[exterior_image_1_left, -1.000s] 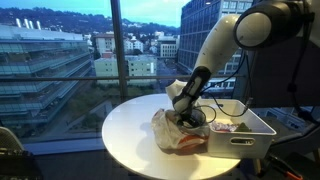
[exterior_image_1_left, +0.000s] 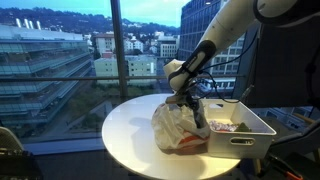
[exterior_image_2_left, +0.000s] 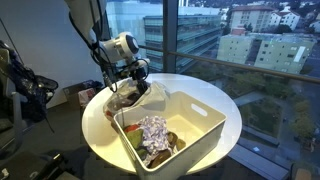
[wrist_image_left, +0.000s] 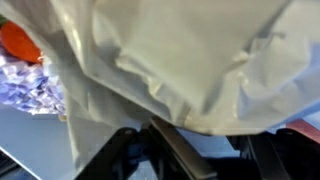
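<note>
A translucent whitish plastic bag (exterior_image_1_left: 177, 128) stands bunched on the round white table, beside a white bin (exterior_image_1_left: 235, 147); something reddish shows through its lower part. My gripper (exterior_image_1_left: 188, 101) is above the bag, shut on a dark block, which is being drawn upward out of it. In the wrist view the bag's film (wrist_image_left: 150, 50) fills most of the picture, just ahead of the dark fingers (wrist_image_left: 180, 150); the exact grip is hidden by its folds. From the other side, the bag (exterior_image_2_left: 155, 95) shows behind the bin.
The bin holds a purple-and-white patterned item (exterior_image_2_left: 155, 132) and several other small things. An orange-red object (wrist_image_left: 18, 42) lies near the patterned item. The left part of the round table (exterior_image_1_left: 125, 135) is clear. Large windows stand behind it.
My gripper has risen from low at the bag to above it. The bag's upper part has been pulled up with it and stands taller; the bin has stayed in place.
</note>
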